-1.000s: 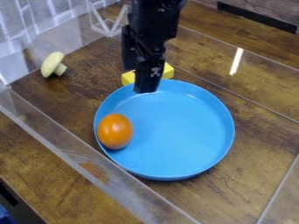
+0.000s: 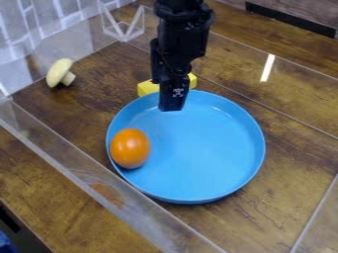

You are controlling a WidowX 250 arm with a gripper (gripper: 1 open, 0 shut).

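The black gripper [image 2: 172, 81] hangs open at the top centre, over a yellow block [image 2: 148, 88] that it partly hides. A large blue plate [image 2: 196, 150] lies in the middle, with an orange round object [image 2: 129, 147] on its left side. A pale mushroom-like object [image 2: 61, 72] lies on the wooden table at the upper left. Whether the gripper touches the block cannot be told.
A clear plastic barrier [image 2: 79, 173] runs along the left. The clear plastic barrier [image 2: 122, 24] stands at the top left. The wooden table [image 2: 284, 109] is free on the right.
The gripper has shifted slightly and changed its angle above the yellow block. The plate and the objects around it have stayed put.
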